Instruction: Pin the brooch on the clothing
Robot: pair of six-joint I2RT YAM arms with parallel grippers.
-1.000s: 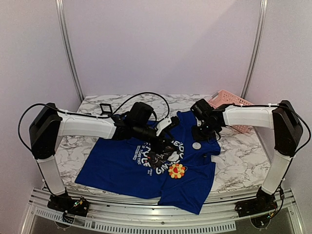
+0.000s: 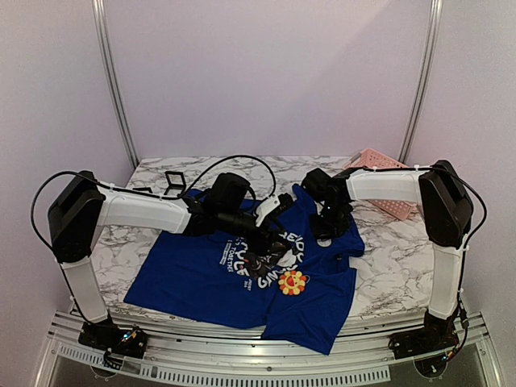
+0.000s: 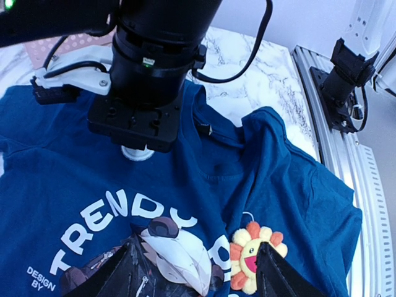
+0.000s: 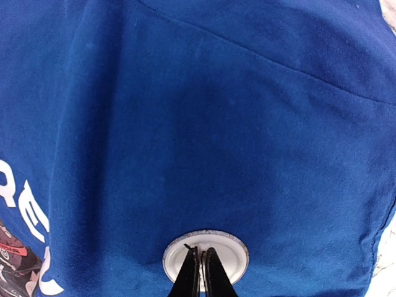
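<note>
A blue T-shirt [image 2: 193,282] with white lettering and a printed picture is spread on the marble table. An orange-and-cream smiling flower brooch [image 2: 292,282] lies on it at the front right. A round white disc [image 4: 176,253] lies on the shirt further back. My right gripper is over that disc, its fingertips close together at it; whether they grip it I cannot tell. My left gripper stands open above the printed picture, left of the flower, with nothing seen between its fingers.
A pink perforated basket [image 2: 391,205] sits at the back right. Small dark frame-like objects [image 2: 175,181] lie at the back left. Bare marble [image 2: 387,282] shows right of the shirt.
My right gripper has moved left and slightly down over the white disc, which it now partly covers in the top view. The left arm has shifted only slightly.
</note>
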